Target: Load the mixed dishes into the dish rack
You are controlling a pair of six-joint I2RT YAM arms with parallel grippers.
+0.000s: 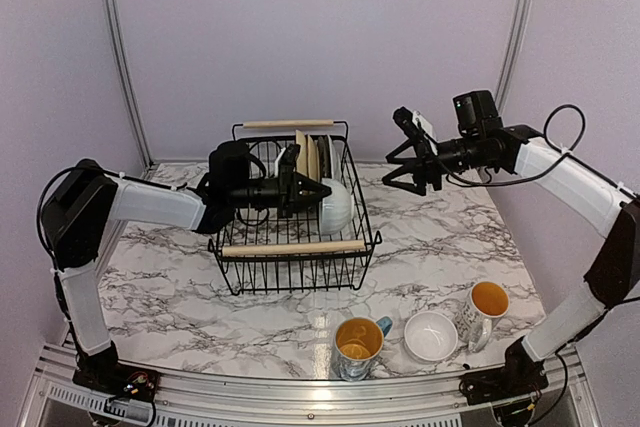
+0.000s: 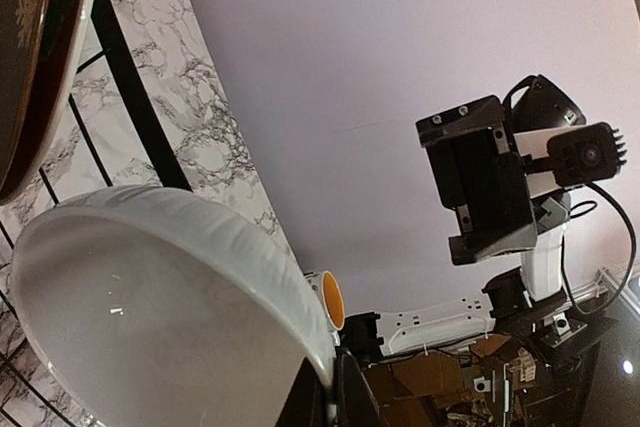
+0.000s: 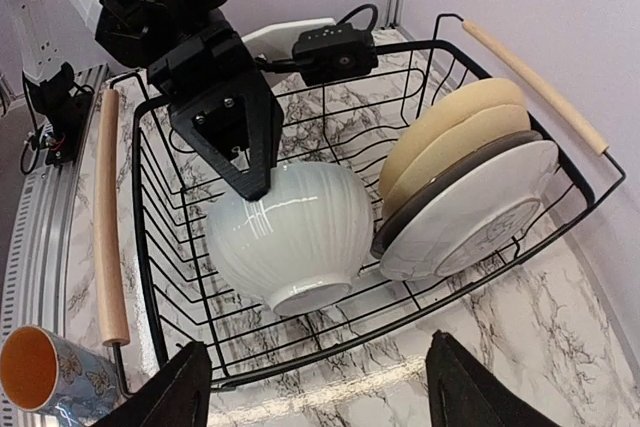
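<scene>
My left gripper (image 1: 316, 190) is shut on the rim of a white bowl (image 1: 336, 209), tipped on its side inside the black wire dish rack (image 1: 292, 247). Several plates (image 3: 470, 207) stand upright beside that bowl in the rack. My right gripper (image 1: 392, 166) hangs in the air right of the rack, open with nothing between its fingers. A mug with blue handle (image 1: 357, 347), a small white bowl (image 1: 431, 337) and a white mug with orange inside (image 1: 482, 312) stand at the front right of the table.
The marble table (image 1: 160, 287) is clear left of the rack and right of it behind the mugs. Pale walls enclose the back and sides. The rack's wooden handles run along its front and back.
</scene>
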